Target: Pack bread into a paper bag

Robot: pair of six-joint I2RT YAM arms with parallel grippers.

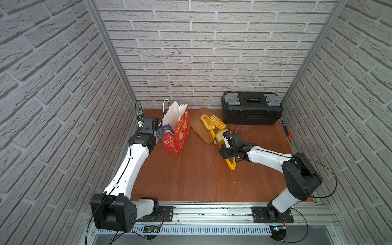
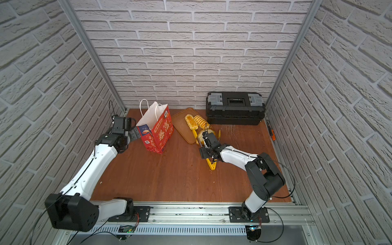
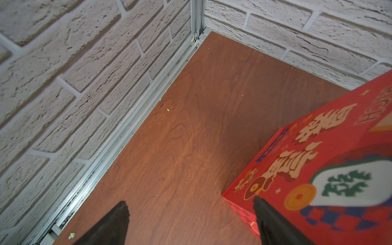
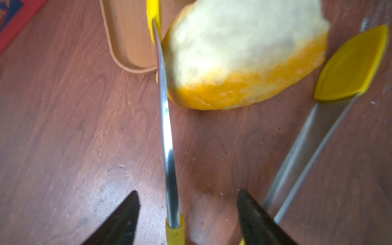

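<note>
In the right wrist view, yellow-tipped metal tongs [image 4: 165, 130] are spread, one tip on either side of a bun [image 4: 245, 57] with a pale top and orange lower edge. My right gripper is part open over the tongs; one tong arm runs between its fingers, clear of the left one, and the other passes by the right finger. Two more breads, a golden one [image 1: 207, 121] and a striped one [image 1: 217, 122], lie beyond on the wooden tray [image 1: 200, 129]. The red paper bag [image 1: 183, 131] stands upright and open-topped. To its left, my left gripper is open, holding nothing.
Behind the tongs, a black toolbox [image 1: 252, 114] stands against the back wall. An orange-handled tool [image 1: 289, 135] lies along the right edge. The table front [image 1: 183, 179] is bare between the arms.
</note>
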